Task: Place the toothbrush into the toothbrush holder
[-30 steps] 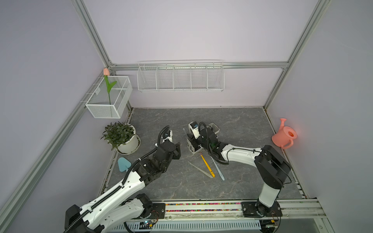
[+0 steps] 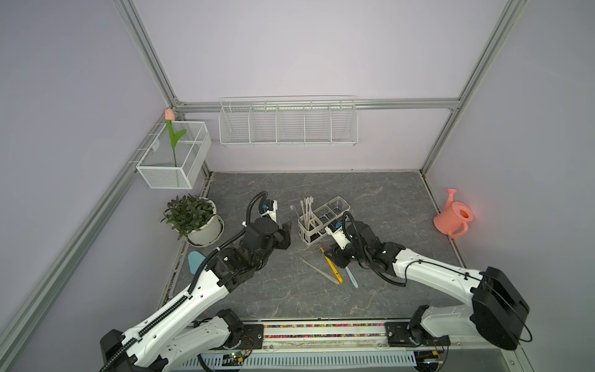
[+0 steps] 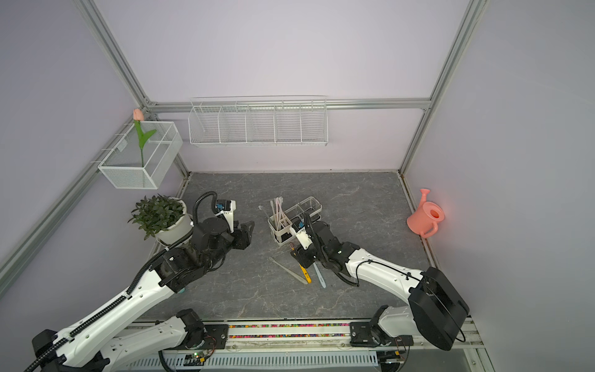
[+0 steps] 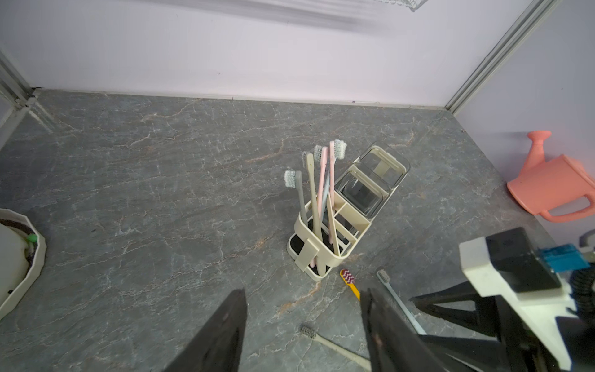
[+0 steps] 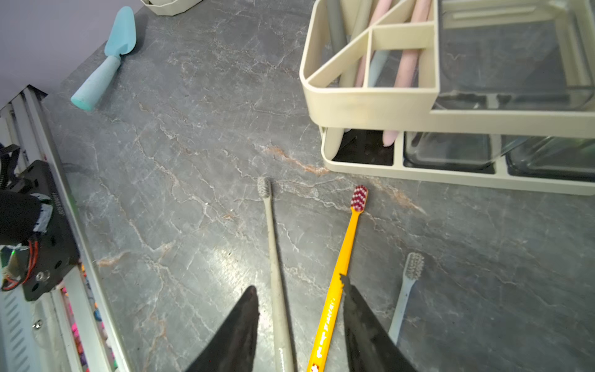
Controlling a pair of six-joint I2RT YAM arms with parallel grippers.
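Observation:
The cream toothbrush holder [image 4: 316, 251] stands upright mid-table, with several toothbrushes leaning in its left end. Three more lie in front of it: a beige toothbrush [image 5: 277, 291], a yellow toothbrush [image 5: 339, 279] with a red-and-white head, and a light blue toothbrush [image 5: 403, 303]. Over these hangs my right gripper, its fingers apart and empty; in the right wrist view the yellow handle runs through the space between them, below. To the left of the holder, my left gripper is raised and open, holding nothing.
At the left are a potted plant [image 2: 192, 217] and a light blue trowel [image 5: 108, 59]. A coral watering can [image 2: 454, 217] is on the right. White wire baskets [image 2: 288, 124] hang on the walls. Bare table lies behind the holder.
My right arm has moved from over the holder toward the front, above the loose toothbrushes. The left arm has shifted slightly. The loose toothbrushes have stayed put.

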